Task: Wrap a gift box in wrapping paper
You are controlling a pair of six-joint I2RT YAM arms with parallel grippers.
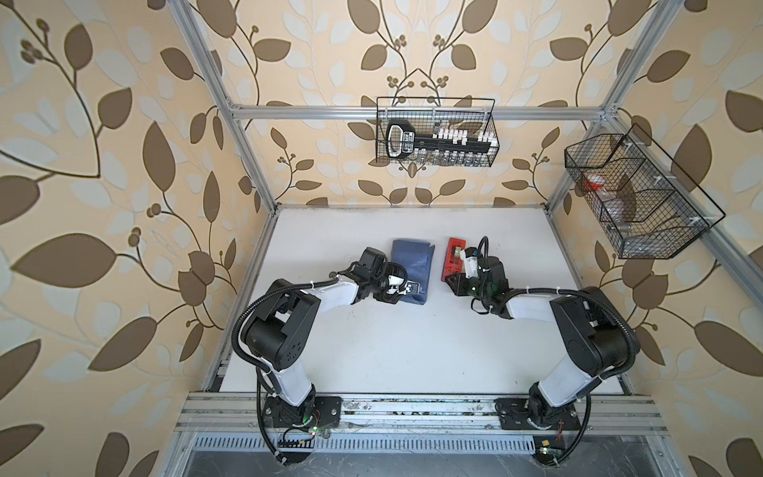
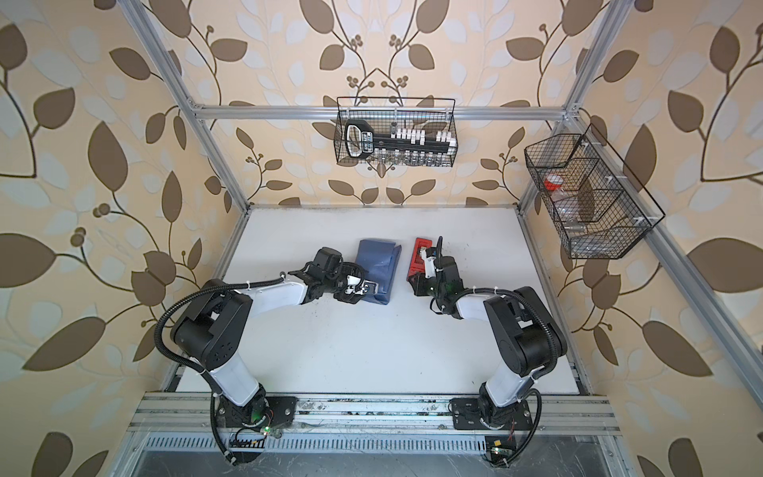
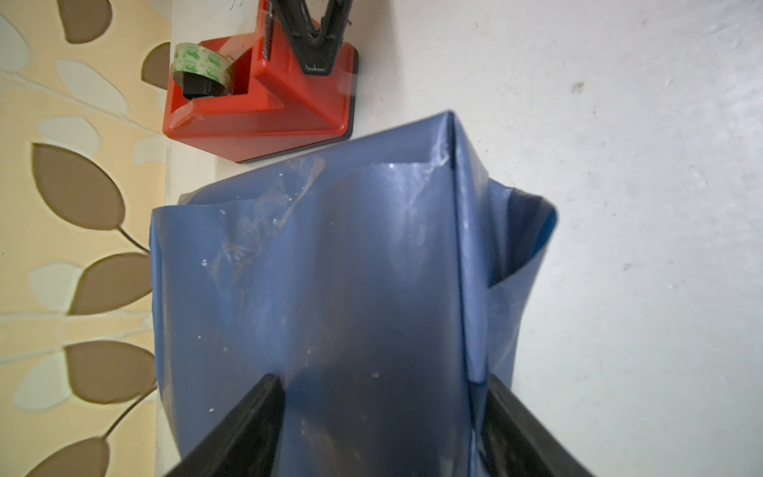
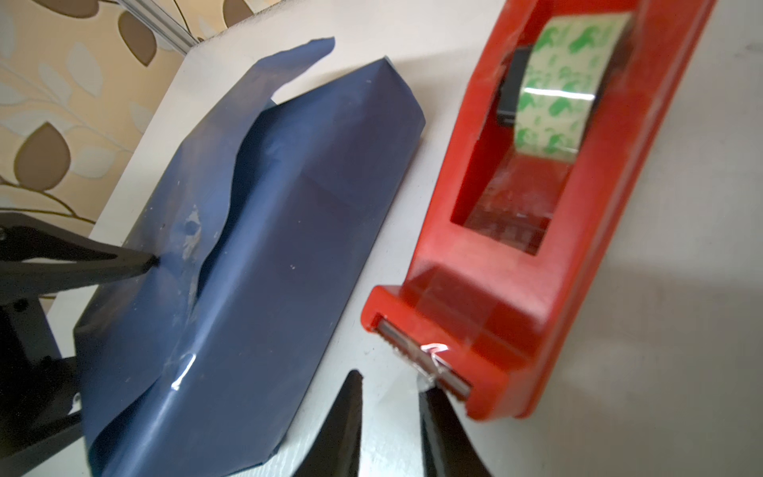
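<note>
A gift box wrapped in dark blue paper [image 3: 318,302] lies mid-table, with a folded, gaping flap at one end in the left wrist view. My left gripper is over the box, its blurred fingers [image 3: 246,433] spread across the paper. In the right wrist view, one left fingertip [image 4: 147,262] meets a loose paper flap [image 4: 190,175]. My right gripper is part open by the serrated edge [image 4: 425,357] of the red tape dispenser [image 4: 492,278]. A small clear bit, perhaps the tape's end, shows near one right fingertip; whether they touch, I cannot tell.
A green-patterned tape roll [image 4: 568,87] sits in the dispenser, just right of the box. Wire baskets hang on the back wall [image 1: 437,135] and right wall [image 1: 643,198]. The front of the white table [image 1: 413,349] is clear.
</note>
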